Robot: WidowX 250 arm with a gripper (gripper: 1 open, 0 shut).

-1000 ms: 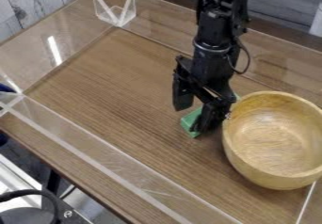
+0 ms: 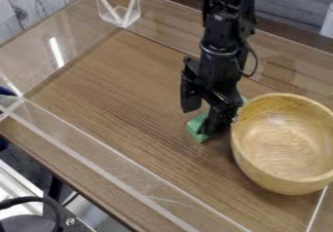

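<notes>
The black robot arm reaches down from the top centre, its gripper point(image 2: 208, 107) low over a green object point(image 2: 201, 127) on the wooden table. The gripper is open, its fingers around or just above the green object, which is partly hidden behind them. Whether they touch it I cannot tell. A large tan bowl point(image 2: 283, 163) stands right beside them at the right.
The wooden table point(image 2: 111, 143) is clear on the left and in front. A clear plastic piece point(image 2: 119, 12) lies at the back left. Dark cables or equipment show at the lower left edge.
The gripper, the green object and the bowl look nearly unchanged over the last second.
</notes>
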